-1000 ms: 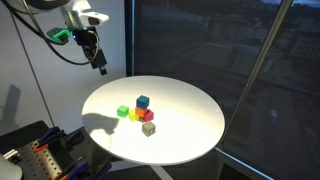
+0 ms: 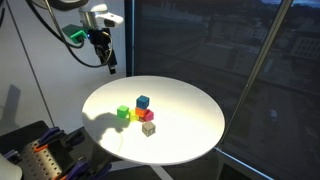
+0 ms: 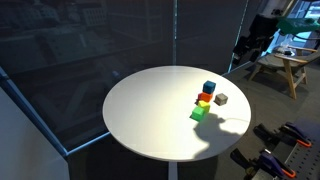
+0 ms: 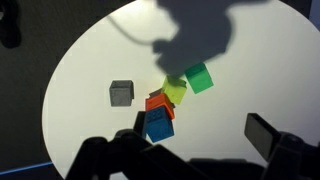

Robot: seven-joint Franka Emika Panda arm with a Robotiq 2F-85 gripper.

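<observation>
My gripper (image 2: 111, 69) hangs high above the left side of the round table in exterior view 1, open and empty. In the wrist view its dark fingers (image 4: 262, 136) stand wide apart. A blue cube (image 4: 159, 125) rests on top of a small cluster, over an orange-red cube (image 2: 140, 112). Beside these are a yellow cube (image 4: 174, 89) and a pink cube (image 2: 148, 116), the pink one mostly hidden elsewhere. The green cube (image 4: 198, 78) lies at the cluster's end near the yellow one. Apart from them sits a grey-brown cube (image 4: 121, 93).
The white round table (image 3: 140, 115) is bare around the cubes, with much free room in exterior view 2's left half. The arm's shadow falls on the tabletop. A wooden chair (image 3: 285, 70) stands off behind the table.
The cubes have stayed where they were.
</observation>
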